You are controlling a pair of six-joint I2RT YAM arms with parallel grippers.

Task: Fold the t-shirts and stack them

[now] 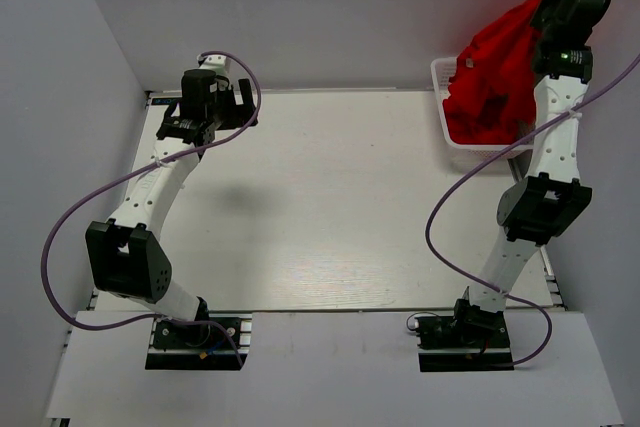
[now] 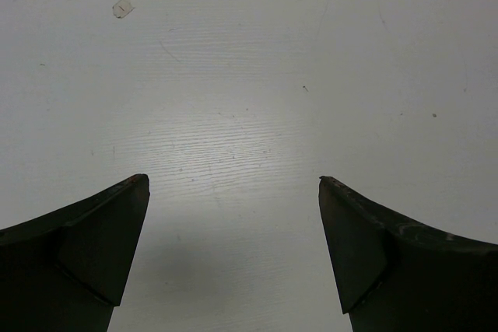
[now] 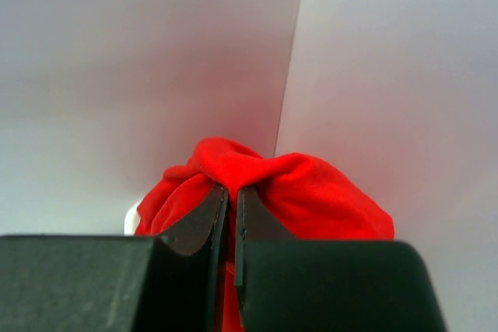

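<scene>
A red shirt (image 1: 495, 72) lies bunched in the white basket (image 1: 441, 87) at the back right, and part of it stretches upward out of the basket. At its raised end my right gripper is shut on the red cloth, which bulges out on both sides of the fingertips in the right wrist view. How much more cloth lies in the basket is hidden. Over at the left of the table, my left gripper stands open above bare white surface, nothing between its fingers.
Bare white table (image 1: 320, 197) fills the whole middle. Grey walls close it in at the back and both sides; the right arm is close to the right wall. Purple cables loop along both arms.
</scene>
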